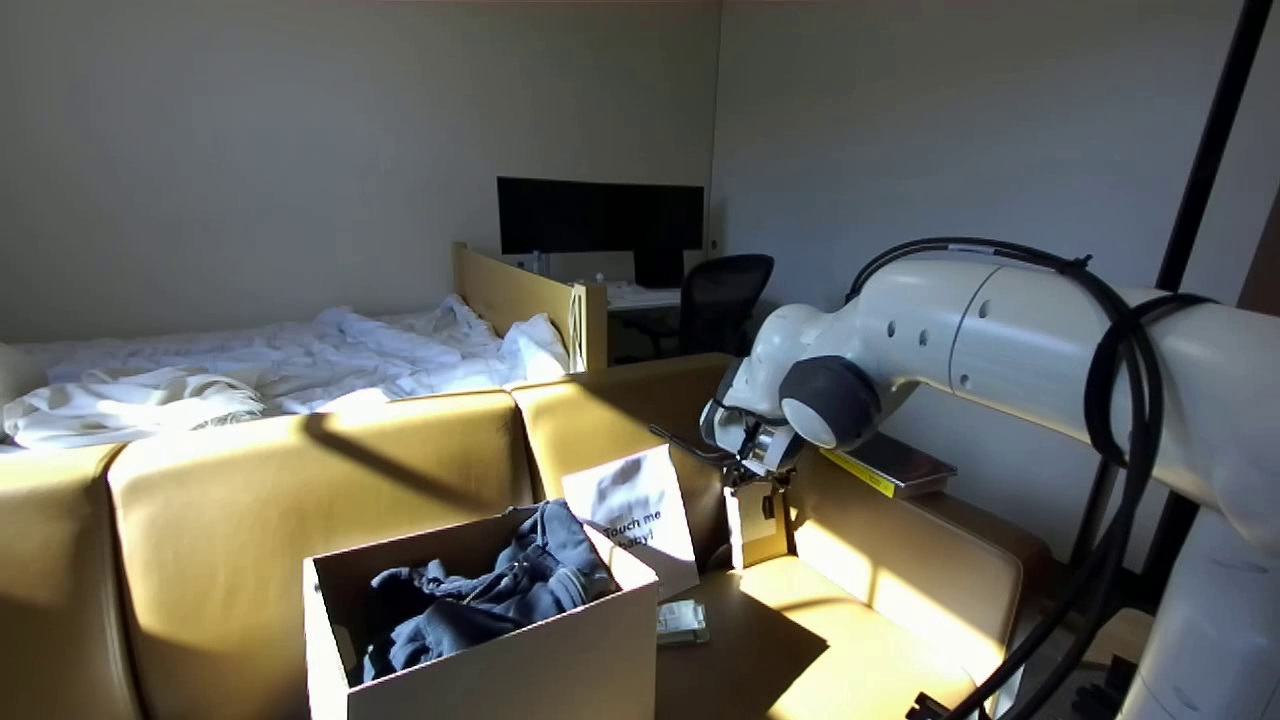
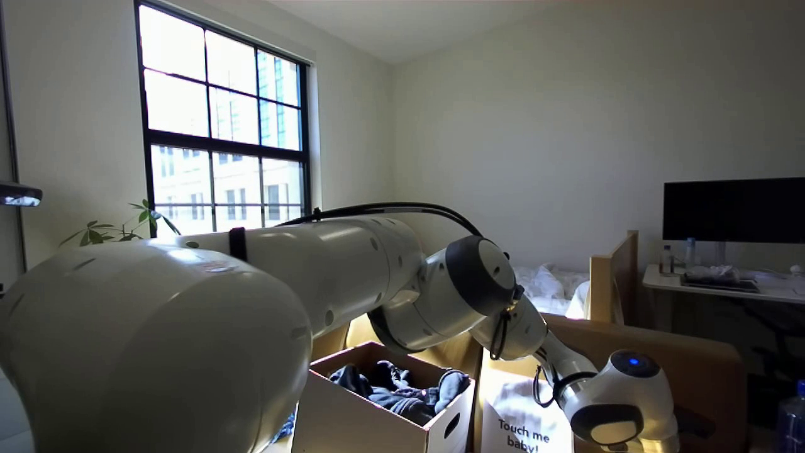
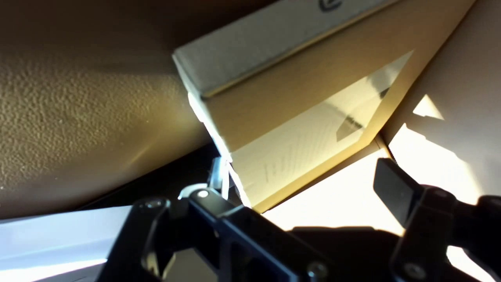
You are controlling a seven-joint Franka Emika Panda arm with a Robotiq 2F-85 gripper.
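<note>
Over the couch's right corner my gripper (image 1: 758, 476) points down at a small brown cardboard box (image 1: 758, 542), which stands upright against the backrest. The wrist view shows the gripper open, with a black finger (image 3: 397, 190) at the right and the other at the left. The cardboard box (image 3: 282, 112), with a pale label on its face, reaches down between and beyond the fingers in that picture. The left finger overlaps the box's lower left edge there; I cannot tell whether they touch. In exterior view 2 the fingers are out of sight.
A large open box (image 1: 504, 672) with dark clothing (image 1: 498, 588) stands to the left. Between it and the small box leans a white sign (image 1: 636, 516). A small pale packet (image 1: 681, 622) lies on the seat. A flat dark case (image 1: 894, 462) rests on the armrest.
</note>
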